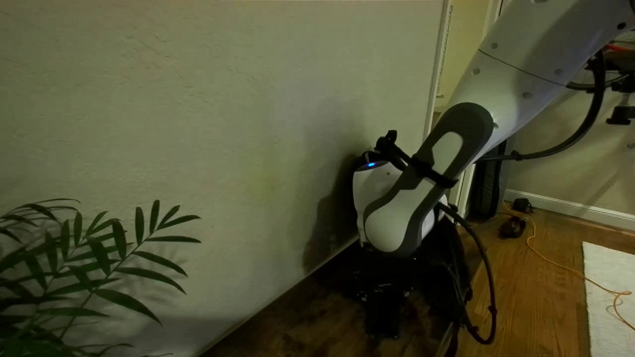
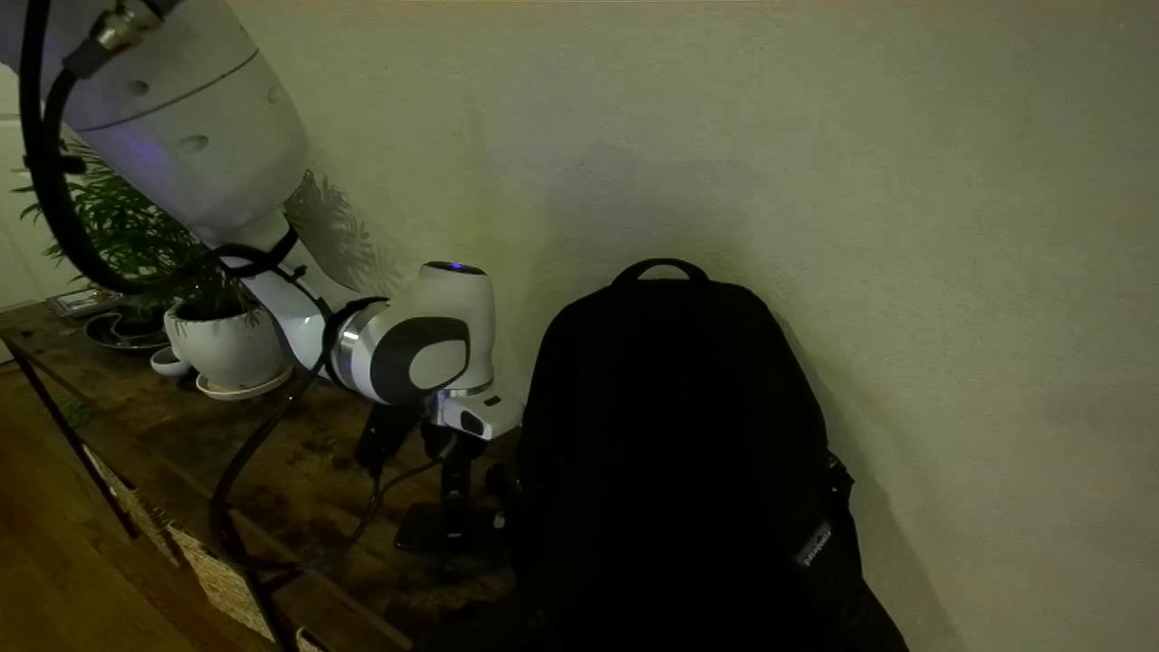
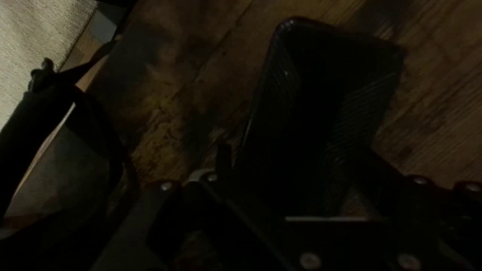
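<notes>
A black, open-topped container (image 3: 327, 86) with ribbed inner walls lies on the dark wooden tabletop (image 3: 180, 90) in the wrist view. My gripper is low over its near end, the fingers apart and the fingers (image 3: 223, 160) near its two long sides. Whether they touch it cannot be made out in the dark. Exterior view 1 shows the container (image 1: 382, 318) just below the gripper as a dark block. In exterior view 2 a black shape that looks like the container (image 2: 435, 529) sits under the hand, left of the backpack.
A large black backpack (image 2: 674, 456) leans on the wall (image 2: 956, 217) close to the gripper. Potted plants (image 2: 228, 342) stand at the table's other end. A black strap (image 3: 101, 122) lies along the table edge. Arm cables (image 2: 234, 478) hang low beside the table.
</notes>
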